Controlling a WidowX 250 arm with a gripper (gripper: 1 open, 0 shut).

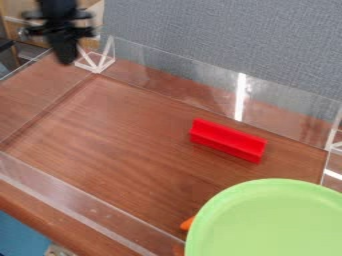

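My dark gripper [64,50] is high at the top left, motion-blurred, above the back left of the clear-walled tray; its fingers look shut, with nothing visible between them. A red block [227,139] lies on the wooden floor of the tray, right of centre. A large green plate [274,235] fills the lower right corner, with a small orange item [189,222] partly hidden at its left edge.
Clear walls [287,101] border the wooden area, with white corner brackets [96,58] at the back left. The left and middle of the floor [107,120] are bare. A grey textured panel stands behind.
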